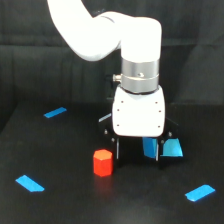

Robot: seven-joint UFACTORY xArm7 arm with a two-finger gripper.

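A red block (103, 163) with a hexagonal outline stands on the dark table, left of my gripper. My gripper (137, 152) hangs from the white arm with its dark fingers spread apart; it looks open, and nothing shows held in it. Behind it and to the right is a blue object (173, 148), partly covered by the hand, so its full shape is hidden. The fingertips are hard to make out against the dark background, and their height above the table is unclear.
Flat blue strips lie on the table at the back left (55, 112), the front left (30, 184) and the front right (200, 192). The black surface in front of the red block looks clear.
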